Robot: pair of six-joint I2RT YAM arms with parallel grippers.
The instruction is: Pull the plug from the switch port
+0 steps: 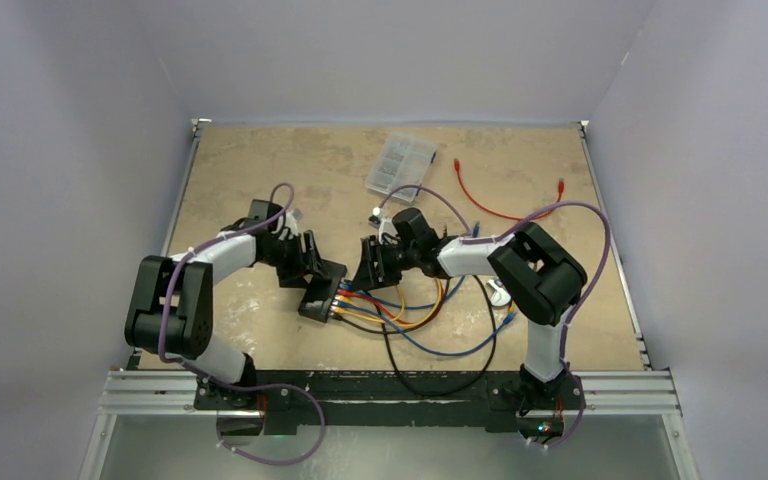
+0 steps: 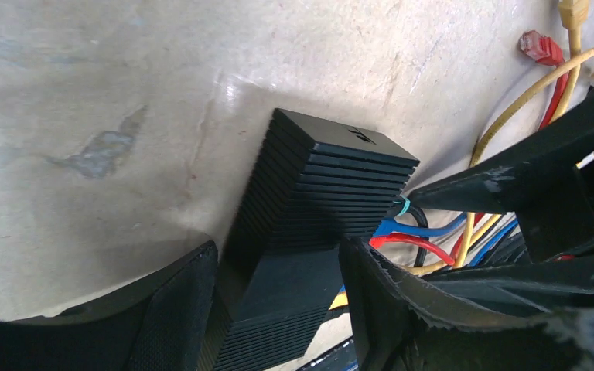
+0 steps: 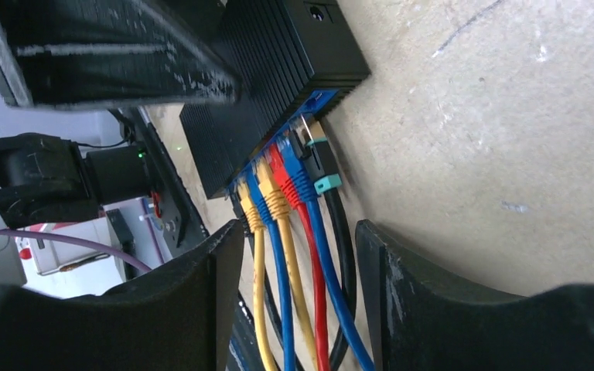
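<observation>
The black switch (image 1: 320,295) lies on the table, with blue, red, yellow and black plugs along its port side. In the left wrist view my left gripper is over the switch (image 2: 332,189), its open fingers either side of the ribbed body. In the right wrist view my right gripper stands open just short of the row of plugs, above their cables; a blue plug (image 3: 303,178) and a black plug (image 3: 321,158) sit nearest the far end of the switch (image 3: 263,85).
A clear parts box (image 1: 400,165) lies at the back. A loose red cable (image 1: 495,210) and a small white object are at the right, partly under the right arm. Loops of cable cover the table right of the switch; its left is bare.
</observation>
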